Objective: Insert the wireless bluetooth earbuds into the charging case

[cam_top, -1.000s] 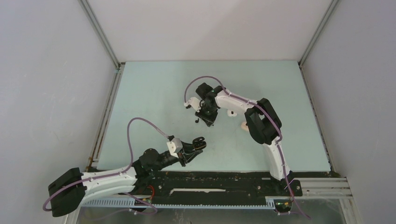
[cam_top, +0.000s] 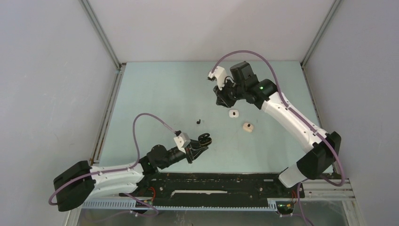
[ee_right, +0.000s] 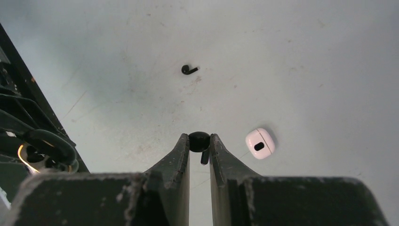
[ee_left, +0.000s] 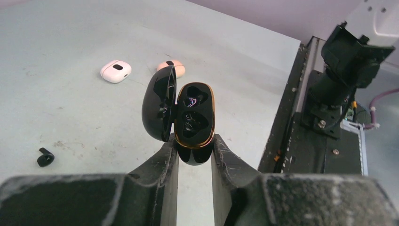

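Observation:
An open black charging case (ee_left: 194, 117) with a gold rim and two earbud wells is held upright in my left gripper, low over the front middle of the table in the top view (cam_top: 204, 140). My right gripper is shut on a black earbud (ee_right: 199, 139), raised above the back right of the table, stem pointing down in its wrist view. A second black earbud lies on the table between the two arms, behind the case; it also shows in the right wrist view (ee_right: 187, 70).
A white case (cam_top: 234, 113) and a pale pink case (cam_top: 248, 126) lie on the table (cam_top: 155, 89) right of the loose earbud, below and near the right arm. The back and left of the table are clear.
My right arm has risen and moved back and to the right with the earbud. My left gripper and the case have moved slightly right and toward the back.

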